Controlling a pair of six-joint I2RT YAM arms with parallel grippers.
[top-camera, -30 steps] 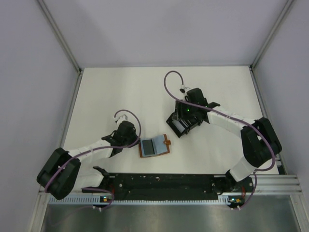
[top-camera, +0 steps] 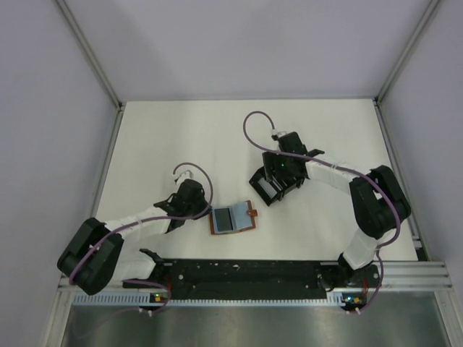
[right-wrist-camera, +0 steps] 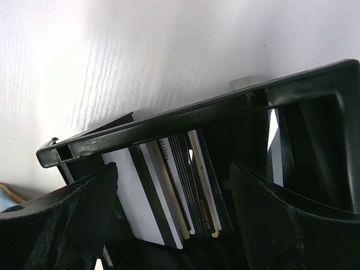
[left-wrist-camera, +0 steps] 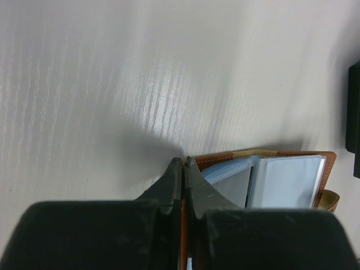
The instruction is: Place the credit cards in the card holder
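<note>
The card holder (top-camera: 245, 215), brown-edged with pale blue inside, lies open near the table's front; a dark panel (top-camera: 223, 220) fills its left half. At its left corner my left gripper is shut, its tips meeting over the brown edge; whether the thin edge is pinched cannot be made out. Several credit cards (right-wrist-camera: 184, 183), white, black and gold, stand on edge in a black box (right-wrist-camera: 169, 121). Over that box my right gripper hangs open, a finger (right-wrist-camera: 84, 214) on the left and another on the right, the cards between and below them.
The black box sits behind and right of the holder, turned at an angle. A further pale card (right-wrist-camera: 275, 149) stands in its right part. White table (top-camera: 181, 130) is clear at the back and left.
My right arm has come lower and a little forward over the black box. The left gripper and card holder have shifted very slightly to the right.
</note>
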